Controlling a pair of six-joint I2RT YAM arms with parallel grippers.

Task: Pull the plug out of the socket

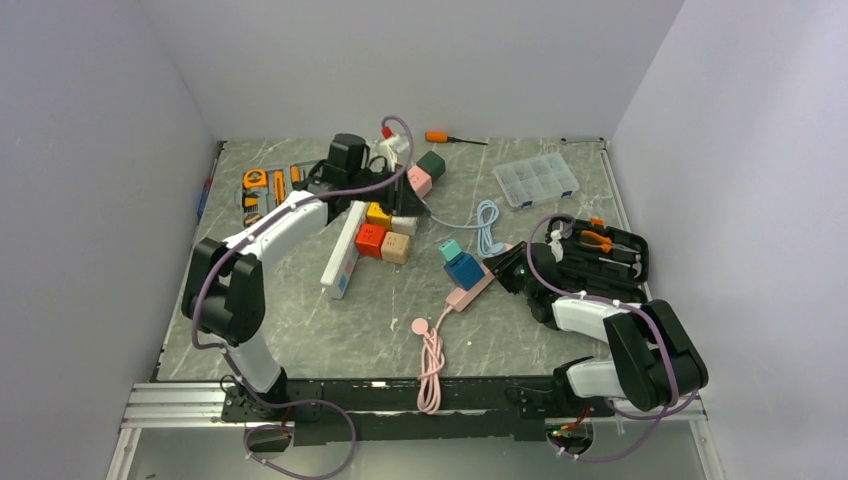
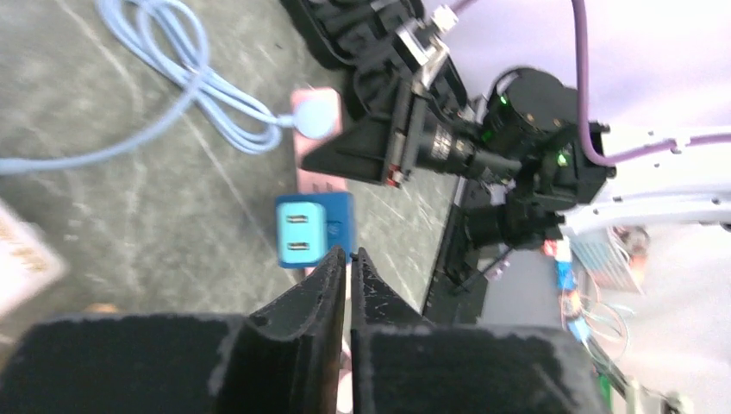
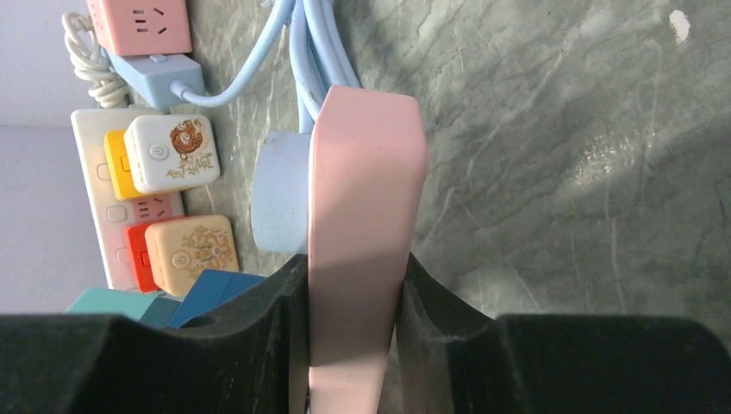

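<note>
A pink power strip [image 1: 470, 290] lies at the middle right, with my right gripper shut on it; its pink cable [image 1: 430, 365] is coiled toward the front. A blue cube plug [image 1: 463, 271] with a turquoise plug [image 2: 302, 233] on it sits on or against the strip. A round light blue plug [image 2: 316, 117] with a coiled cable is at the strip's far end. My left gripper is raised to the upper left, away from the strip; its fingertips are close together, with nothing between them.
A white strip [image 1: 341, 260] with coloured plugs stands left of centre. Toolkits lie at left and right, a clear organizer box [image 1: 535, 182] at the back right. The front left of the table [image 1: 260, 330] is clear.
</note>
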